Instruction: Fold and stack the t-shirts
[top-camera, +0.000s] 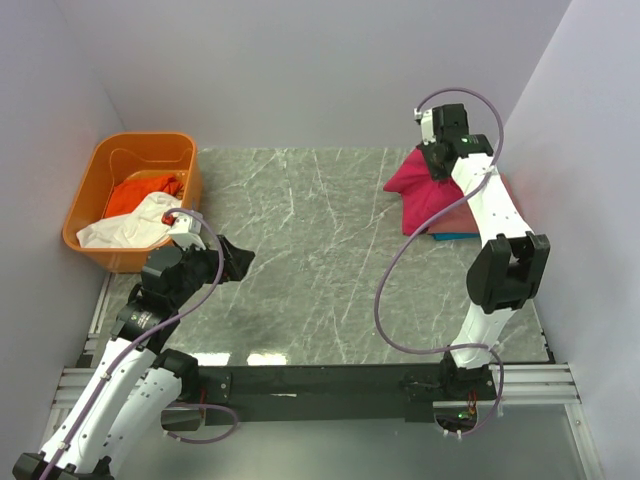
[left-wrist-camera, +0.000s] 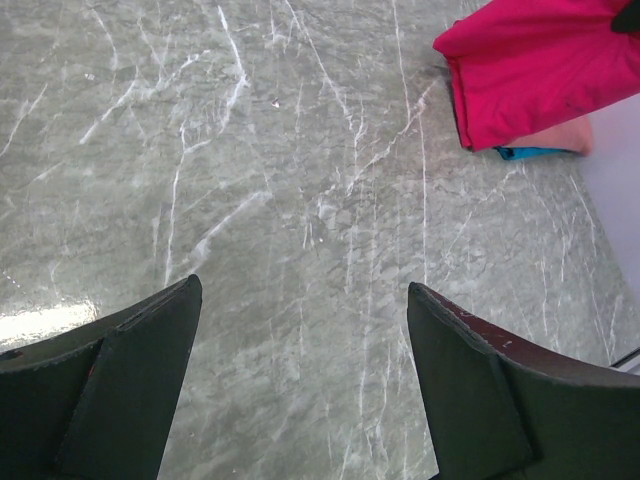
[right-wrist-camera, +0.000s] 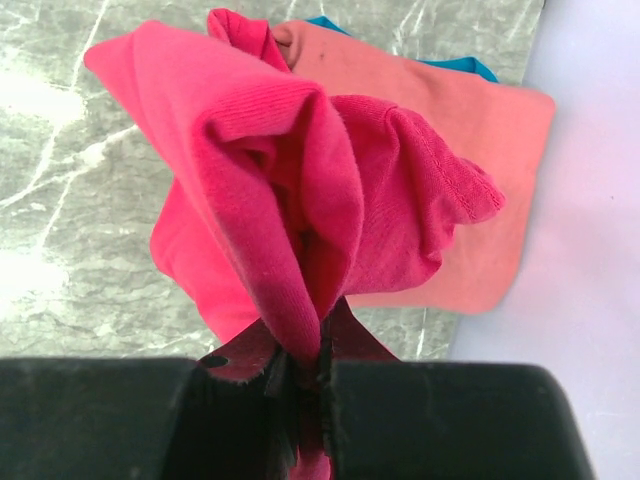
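In the right wrist view my right gripper is shut on a crimson shirt (right-wrist-camera: 270, 170), bunched at the fingers. The shirt hangs over part of a folded salmon shirt (right-wrist-camera: 450, 120), under which a blue shirt (right-wrist-camera: 465, 66) peeks out at the edge. Seen from the top, the right gripper (top-camera: 432, 170) is at the back right, with the crimson shirt spreading left of the stack. My left gripper (top-camera: 240, 260) stays at the left of the table; its fingers (left-wrist-camera: 130, 390) are wide apart with only bare tabletop between them.
An orange bin (top-camera: 188, 152) at the back left holds a white cloth (top-camera: 130, 222) and an orange-red cloth (top-camera: 143, 190). The middle of the marbled table (top-camera: 310, 250) is clear. A pale wall (top-camera: 570, 190) stands close to the stack's right side.
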